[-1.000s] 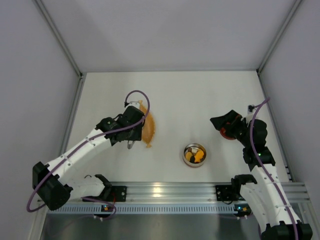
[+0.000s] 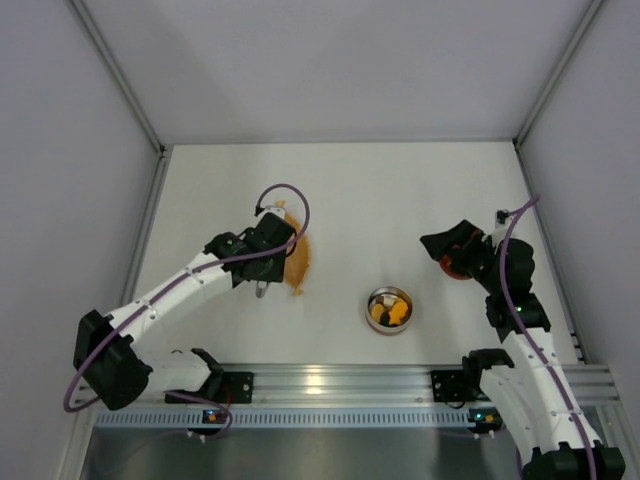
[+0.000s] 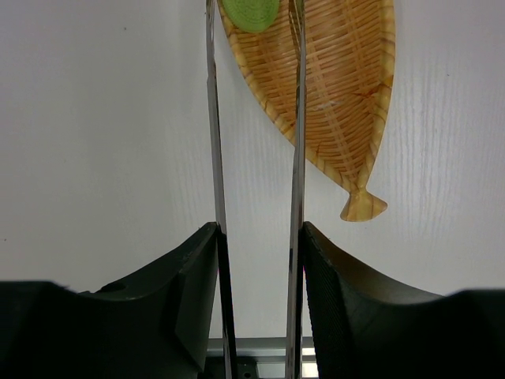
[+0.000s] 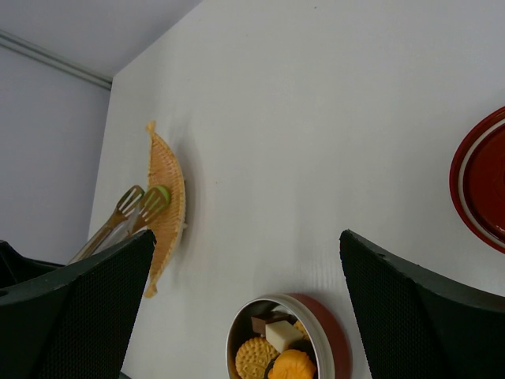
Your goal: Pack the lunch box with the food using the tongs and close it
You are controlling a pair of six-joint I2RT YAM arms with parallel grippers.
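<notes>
My left gripper has its fingers against the two long metal arms of a pair of tongs, which stand apart. Their slotted ends are over the fish-shaped wicker basket. A round green piece shows between the tongs' arms, at the basket; whether they touch it is unclear. The round lunch box, red outside, holds cookies and other pieces of food. My right gripper is wide open and empty, raised above the table near the box and a red round lid-like thing.
The white table is bare between the basket and the right arm, and along the back. A metal rail runs along its front edge. Grey walls stand at the sides and back.
The left arm has shifted slightly to the right, nearer over the basket. The right arm, lunch box and basket have stayed where they were.
</notes>
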